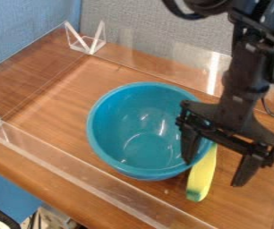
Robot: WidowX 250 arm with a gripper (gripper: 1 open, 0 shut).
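A teal plastic bowl (133,134) sits in the middle of the wooden table. My black gripper (214,157) hangs low at the bowl's right side, open, with one finger over the bowl's rim and the other out to the right. Beneath it lies a long yellow object (200,184), like a toy banana, beside the bowl on the right; its upper part is partly hidden by the gripper.
Clear plastic brackets (86,38) stand at the back left and at the left edge. Clear low barriers run along the table's edges. The wood (38,85) at the left is free.
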